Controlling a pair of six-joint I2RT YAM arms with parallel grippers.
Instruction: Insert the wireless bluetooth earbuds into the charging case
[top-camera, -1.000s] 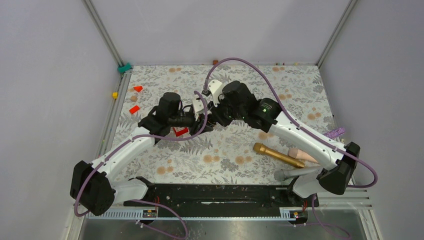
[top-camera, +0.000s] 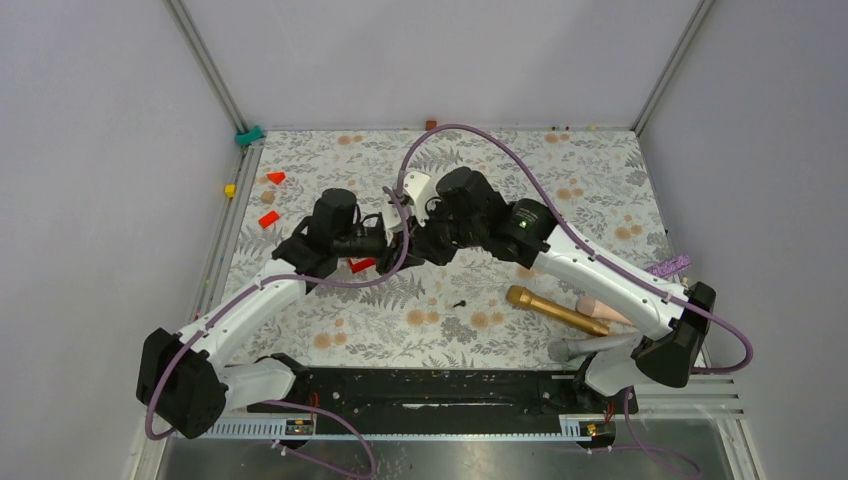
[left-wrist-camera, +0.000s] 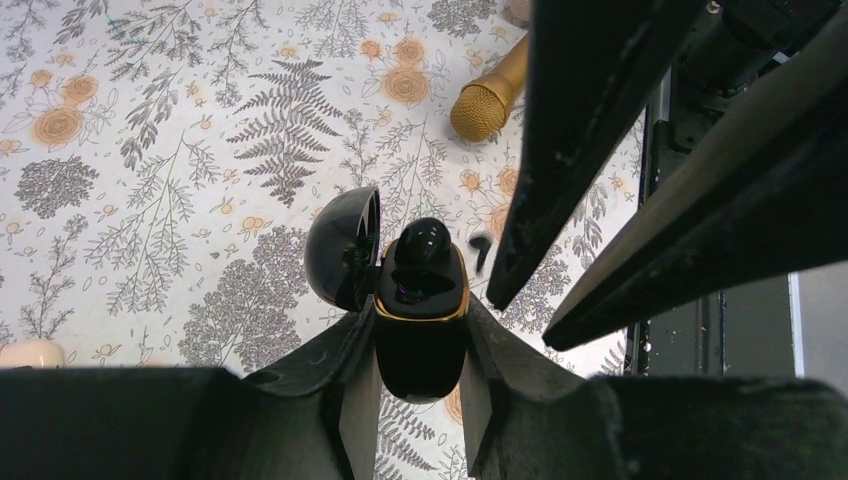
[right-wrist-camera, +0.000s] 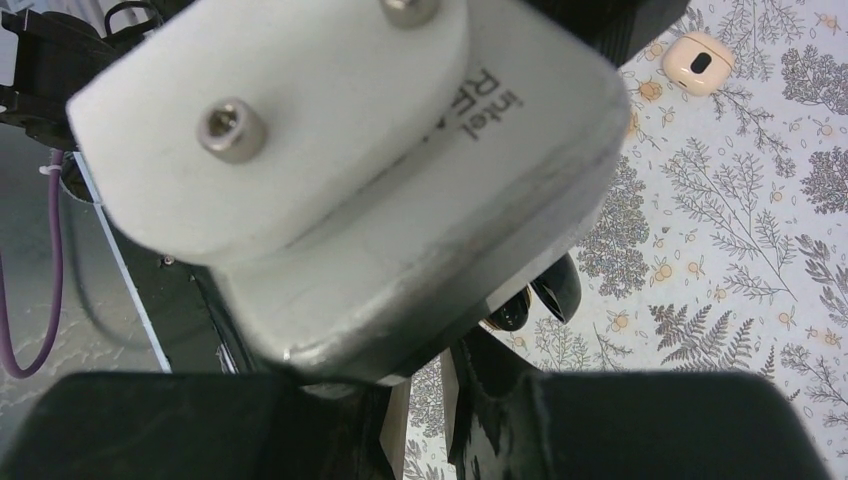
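In the left wrist view my left gripper is shut on the black charging case (left-wrist-camera: 420, 355), held upright with its lid (left-wrist-camera: 335, 245) open and a glossy black piece in its top. My right gripper's dark fingers (left-wrist-camera: 580, 150) hang just right of the case; what is between their tips does not show clearly. In the right wrist view the case (right-wrist-camera: 555, 290) is partly hidden behind the left arm's white camera housing, and the right gripper sits low in frame. From above, both grippers meet at the middle, hiding the case.
A gold microphone (top-camera: 550, 310) and other cylinders lie at the front right. Red blocks (top-camera: 268, 218) lie at the left. In the right wrist view a cream earbud case (right-wrist-camera: 697, 63) lies on the cloth. The front middle of the table is mostly clear.
Over the last second my right gripper has shifted slightly down the top view, toward the front. The left arm has moved very slightly.
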